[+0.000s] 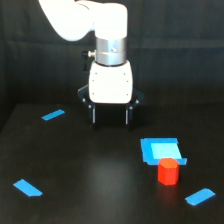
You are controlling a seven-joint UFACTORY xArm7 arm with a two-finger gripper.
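Note:
A red block [168, 173] with flat sides stands on the dark table at the right. Just behind it lies a blue square [147, 149] with a lighter cyan patch [166, 151] on it; the block hides part of its front edge. My gripper [111, 116] hangs well away from the block, farther back and to its left. Its two thin fingers point down with a wide gap between them, open, and nothing shows in that gap.
Flat blue tape strips mark the table at the back left [53, 115], front left [27, 188] and front right [200, 197]. The dark surface between them is clear, and a dark curtain [180, 60] closes off the back.

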